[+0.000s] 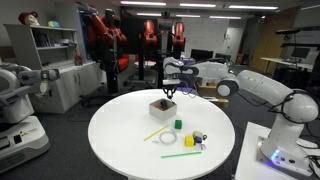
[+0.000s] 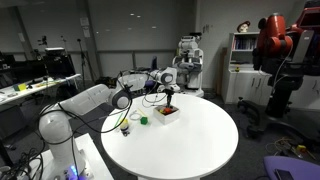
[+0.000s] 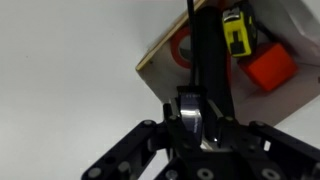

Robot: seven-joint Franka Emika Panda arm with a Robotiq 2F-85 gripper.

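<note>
A grey open box (image 1: 155,111) stands on the round white table, toward its far side in exterior view 1. My gripper is shut on a thin dark rod-like object (image 3: 192,45), which extends away from the fingers over the box. In exterior view 2 the gripper (image 2: 169,99) hangs right above the box (image 2: 165,118). Seen from the wrist, the box holds a red block (image 3: 270,67), a yellow-and-black item (image 3: 238,35), a red ring-shaped item (image 3: 180,47) and a black object. Whether the held object touches the contents is unclear.
On the white table (image 1: 115,140) lie a green block (image 1: 178,125), a yellow block (image 1: 188,142), a beige-and-blue item (image 1: 198,135), a pale ring (image 1: 168,137), a yellow stick (image 1: 155,132) and a green stick (image 1: 181,155). The table's left side is clear.
</note>
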